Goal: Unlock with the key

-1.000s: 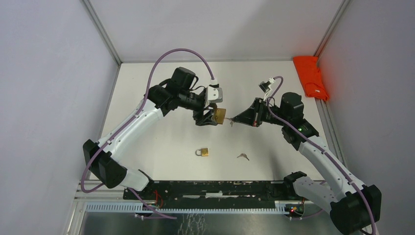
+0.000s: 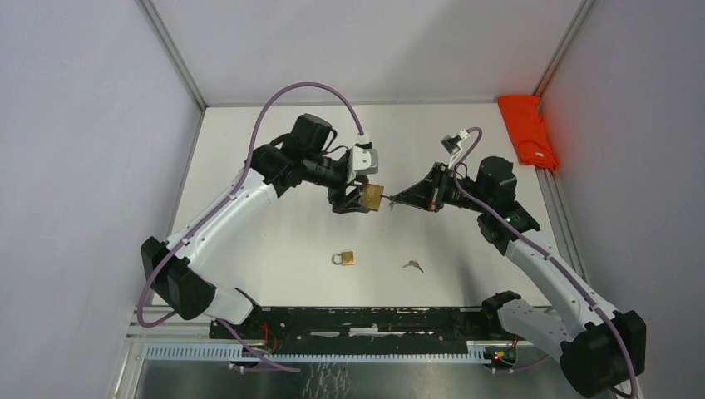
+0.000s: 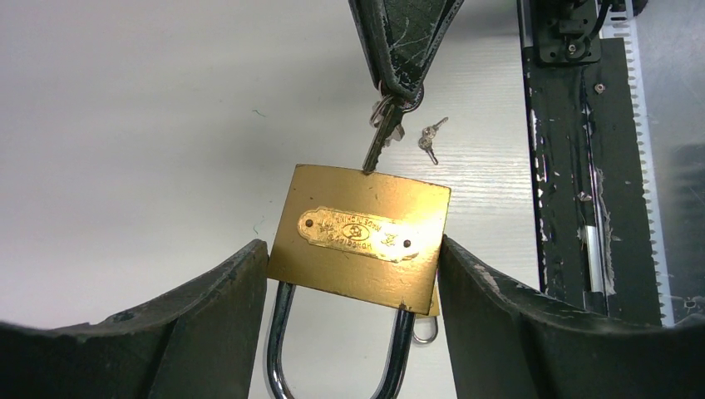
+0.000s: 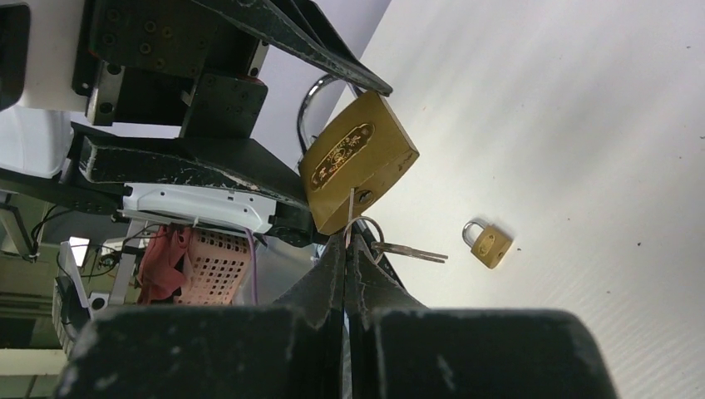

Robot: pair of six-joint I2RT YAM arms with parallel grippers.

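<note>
A large brass padlock (image 3: 357,237) hangs above the table, its dark shackle toward the bottom of the left wrist view. My left gripper is shut on its two sides. A key (image 3: 384,137) on a ring with other keys juts from my right gripper, whose fingers are shut on it. The key's tip meets the padlock's edge in the left wrist view. In the right wrist view the keyhole (image 4: 364,197) shows on the padlock's end face, with the key's blade (image 4: 350,212) close by; whether the tip is inside I cannot tell.
A small padlock (image 2: 343,258) and a small pair of keys (image 2: 413,266) lie on the white table near its front edge. An orange cloth (image 2: 527,131) lies at the back right. The rest of the tabletop is clear.
My right gripper has shifted slightly left, bringing the key nearer the large padlock. The left arm and the padlock look still.
</note>
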